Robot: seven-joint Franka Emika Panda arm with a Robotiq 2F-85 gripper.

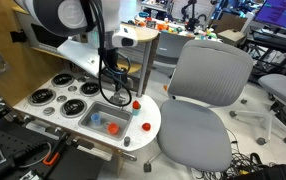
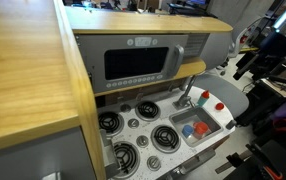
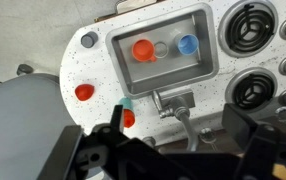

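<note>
My gripper stands open above the sink area, with its dark fingers (image 3: 99, 148) spread wide in the wrist view and nothing held between them. Below it, the faucet (image 3: 183, 122) shows in the gap. An orange cup (image 3: 143, 49) and a blue cup (image 3: 188, 45) rest inside the grey sink (image 3: 168, 77). On the white counter beside the sink are a red-and-teal bottle (image 3: 128, 117) and a red round object (image 3: 84, 92). In exterior view 1, the arm partly covers the faucet.
Stove burners (image 1: 42, 97) lie on one side of the sink. A small black object (image 3: 89, 40) sits on the counter. A grey chair (image 1: 196, 75) stands close to the counter's rounded end. The toy microwave (image 2: 133, 62) and wooden shelf (image 2: 148, 22) rise behind the counter.
</note>
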